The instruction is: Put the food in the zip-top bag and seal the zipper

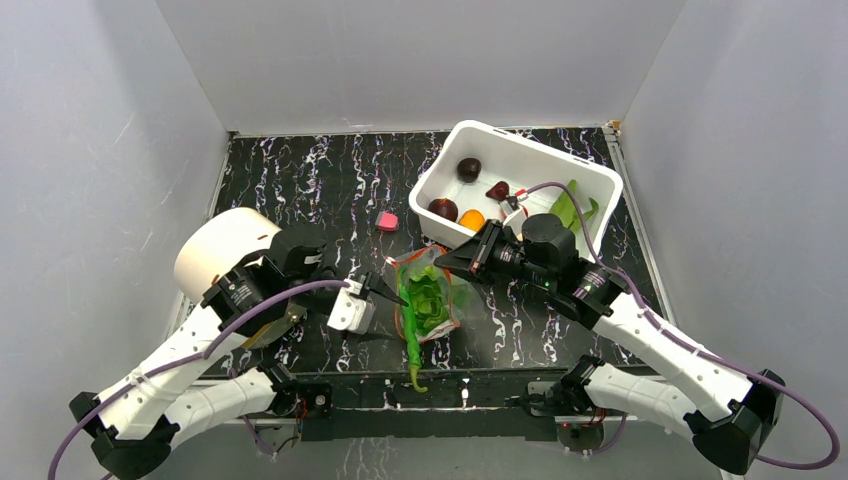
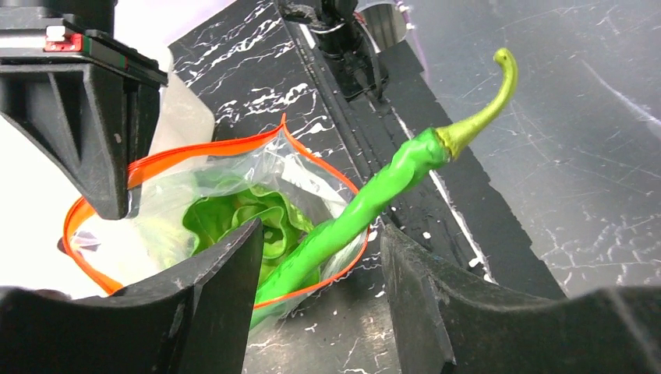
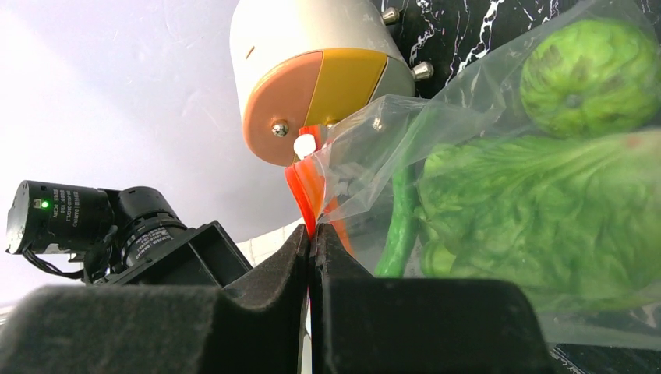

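Note:
A clear zip top bag [image 1: 460,300] with an orange rim [image 2: 234,146] stands mouth-open at mid-table, leafy green lettuce [image 2: 257,214] inside. One long green pepper [image 2: 366,204] leans in the mouth; its lower part is in the bag, while its stem end sticks out over the rim towards the front edge. My left gripper is open beside the mouth, with nothing gripped; the pepper shows beyond its fingers. On the opposite side, my right gripper is shut on the bag's orange rim. Through the film a round green vegetable [image 3: 590,76] also shows.
Behind the right gripper is a white bin [image 1: 520,150] holding dark round produce [image 1: 469,169], an orange fruit [image 1: 471,219] and green leaves [image 1: 573,208]. A pink block [image 1: 387,221] lies left of it. A cream cylinder [image 1: 228,252] stands at the left.

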